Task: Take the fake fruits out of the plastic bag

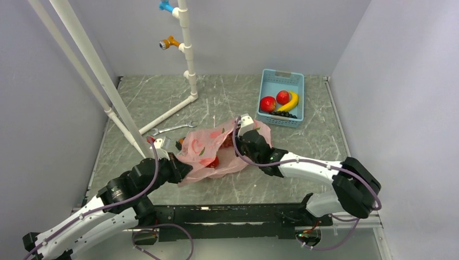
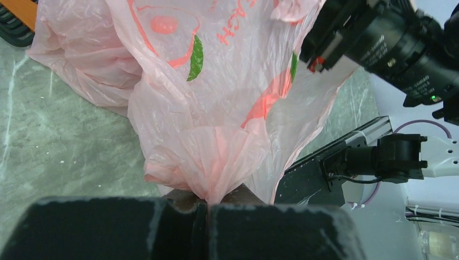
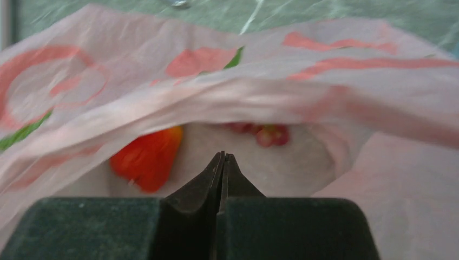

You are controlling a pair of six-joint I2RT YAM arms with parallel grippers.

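The pink plastic bag lies crumpled mid-table, its mouth gaping toward the right arm. My left gripper is shut on a gathered fold of the bag film. At the bag's mouth, my right gripper is shut, its fingertips meeting with nothing between them. Within the bag, in the right wrist view, a red-orange fruit rests left of the fingertips, apart from them. Farther in, small reddish-purple fruits like grapes show under the bag's edge, partly hidden by film. From above, a red fruit peeks out of the mouth.
A blue basket at the back right holds two red fruits, a yellow banana and dark grapes. Behind the bag lies a wrench. White pipes rise at the left. Table to the right of the bag is clear.
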